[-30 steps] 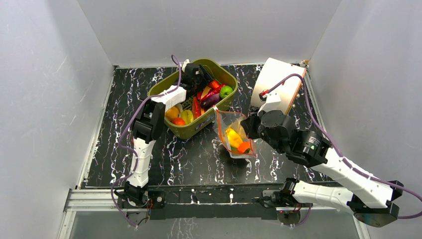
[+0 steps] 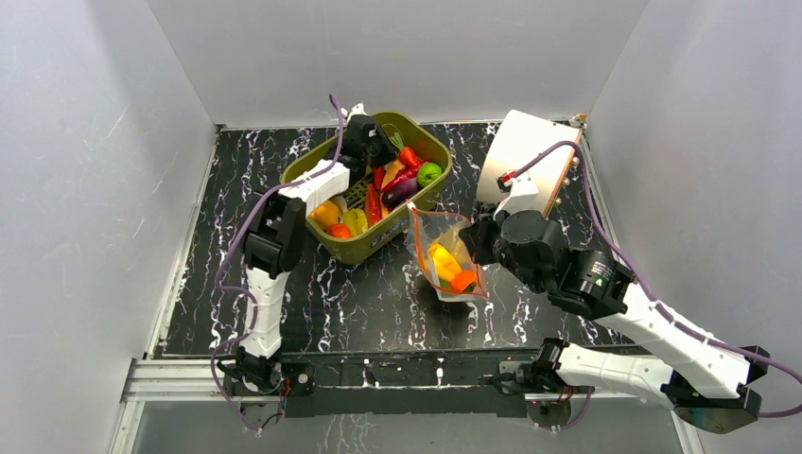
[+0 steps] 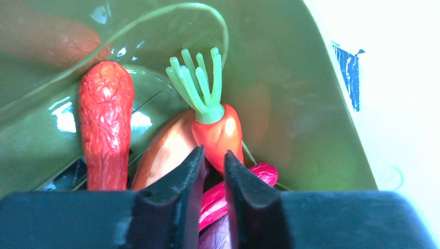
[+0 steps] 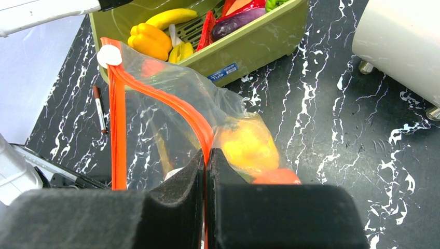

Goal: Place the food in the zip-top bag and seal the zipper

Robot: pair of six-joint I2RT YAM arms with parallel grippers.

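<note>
The green bin holds toy food. In the left wrist view my left gripper is over a carrot with a green top, its fingers a little apart, with pink and purple items below and a red wrinkled item to the left. My right gripper is shut on the orange zipper edge of the clear zip bag. The bag stands open in front of the bin, with yellow food and orange food inside.
A white cylinder on metal feet stands at the back right. A marker lies on the table left of the bag in the right wrist view. The front middle of the marble table is clear.
My left gripper and arm have shifted slightly left and up within the bin. The right arm and the bag have not visibly moved.
</note>
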